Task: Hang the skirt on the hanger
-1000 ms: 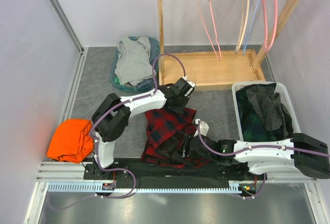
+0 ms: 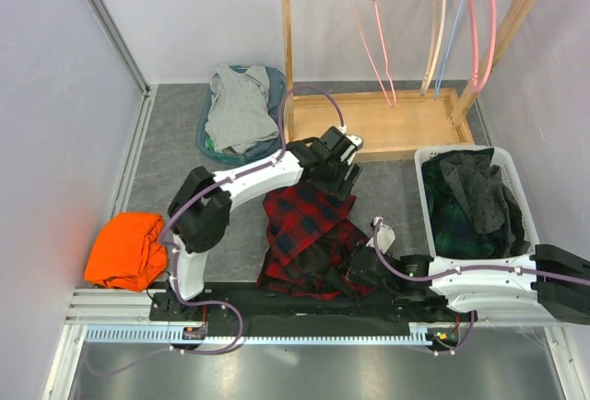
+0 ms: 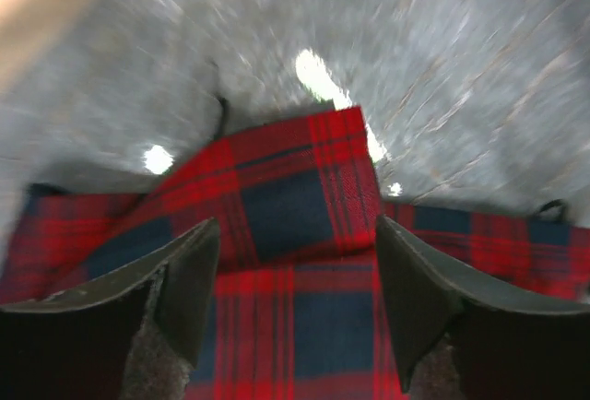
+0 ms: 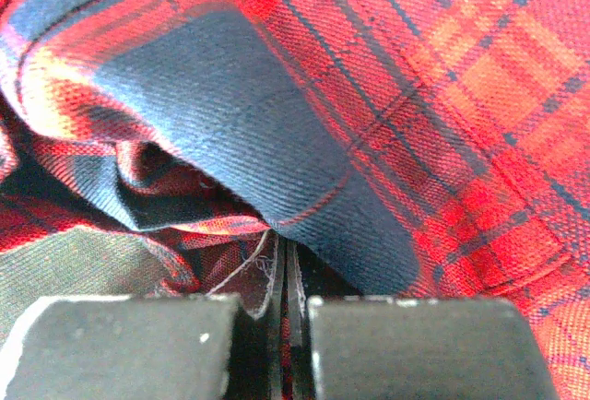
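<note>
The red and navy plaid skirt [image 2: 304, 234] lies crumpled on the grey floor between the arms. My left gripper [image 2: 346, 179] hovers over its back edge; in the left wrist view its fingers [image 3: 157, 317] stand apart above a folded corner [image 3: 295, 188]. My right gripper [image 2: 364, 266] is down at the skirt's front right; in the right wrist view its fingertips are closed together against the fabric [image 4: 442, 142], with no clear sign of cloth held between them. Pink hangers [image 2: 383, 50] hang on the wooden rail at the back.
The wooden rack [image 2: 387, 119] stands at the back. A teal basket of grey cloth [image 2: 240, 114] is back left, a white basket of dark cloth [image 2: 475, 197] on the right, and folded orange fabric [image 2: 124, 248] at the left.
My left gripper has risen and moved right over the skirt's back right edge. My right gripper has shifted slightly right and down in the top view.
</note>
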